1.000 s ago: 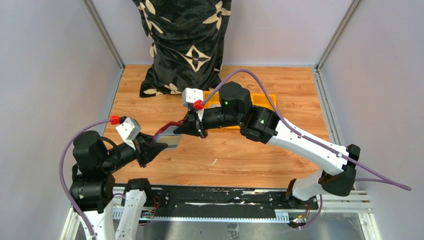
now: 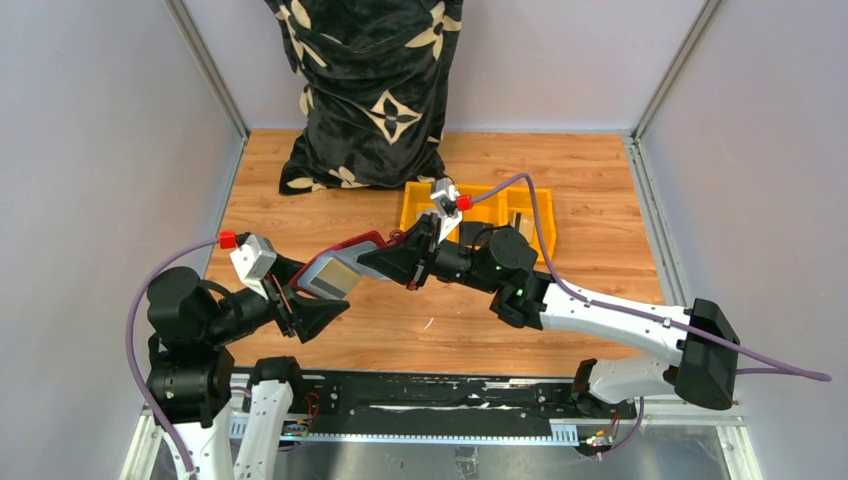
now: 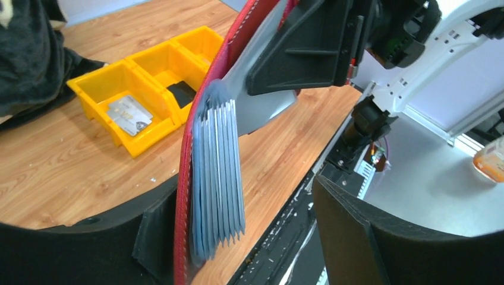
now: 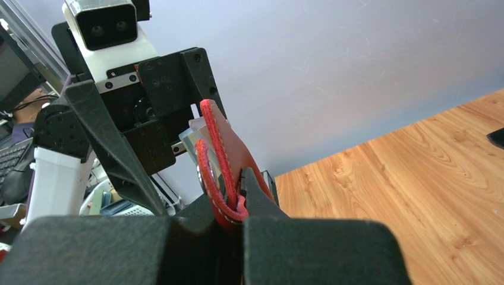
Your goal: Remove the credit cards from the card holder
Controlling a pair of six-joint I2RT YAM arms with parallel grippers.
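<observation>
A red card holder (image 3: 184,225), with a fan of clear plastic sleeves (image 3: 217,172) facing my left wrist camera, hangs between the arms. My right gripper (image 2: 410,262) is shut on it; its red edges (image 4: 217,148) rise from between the fingers in the right wrist view. In the top view the holder shows a beige card (image 2: 336,277). My left gripper stands open, its fingers either side of the holder's near end and sleeves.
A yellow compartment tray (image 3: 104,80) with cards or small items lies on the wooden table (image 2: 540,330) behind. A dark patterned cloth (image 2: 355,120) fills the back left. The front table is clear.
My right gripper has shifted right with the holder, which now shows more of its face from above. The left gripper's fingers look further apart than about a second ago.
</observation>
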